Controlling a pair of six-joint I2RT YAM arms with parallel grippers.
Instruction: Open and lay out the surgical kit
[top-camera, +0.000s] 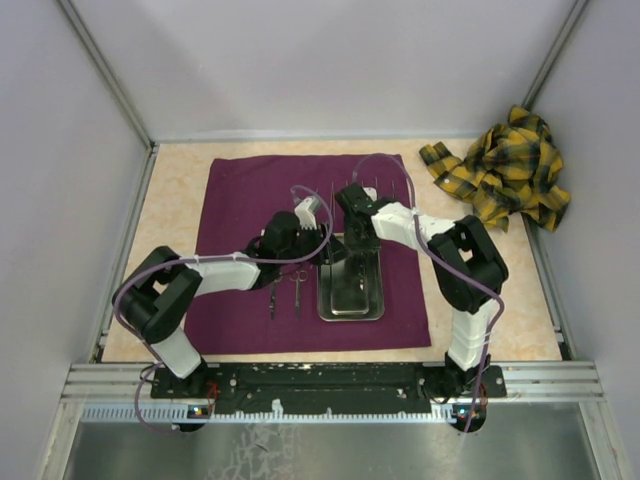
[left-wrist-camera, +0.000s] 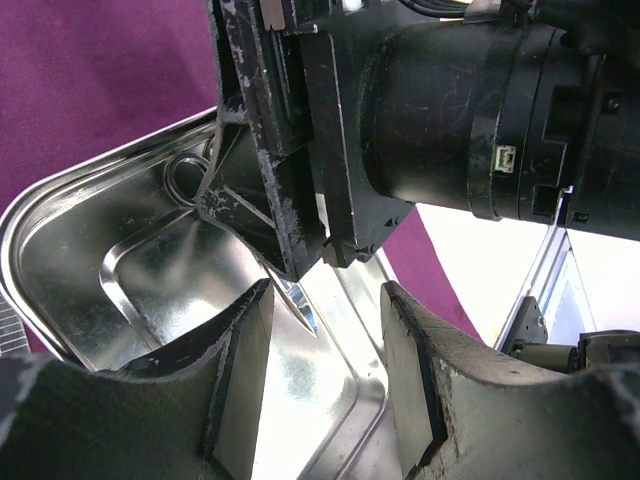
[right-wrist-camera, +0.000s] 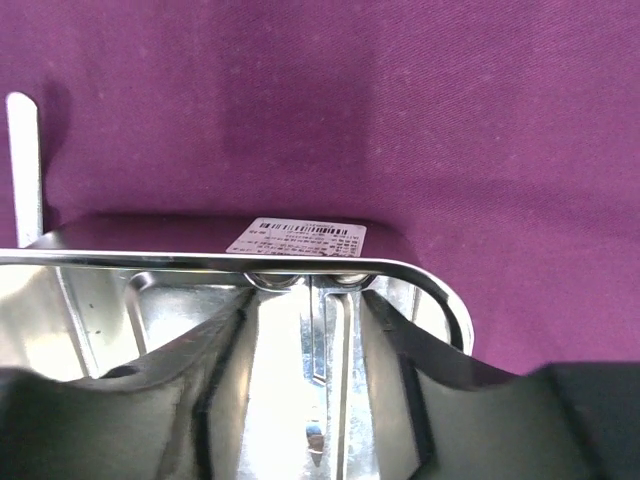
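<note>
A steel tray (top-camera: 350, 300) lies on the purple cloth. My right gripper is over its far end, fingers apart beside the ring handles of a scissor-like instrument (right-wrist-camera: 315, 400) inside the tray; whether they touch it is unclear. My left gripper stands open over the tray, close to the right gripper's housing, with the instrument's rings and tip partly visible beyond.
More instruments (top-camera: 297, 295) lie in rows on the cloth left of and behind the tray. A yellow-black plaid cloth (top-camera: 510, 165) is heaped at the back right. The front cloth is mostly clear.
</note>
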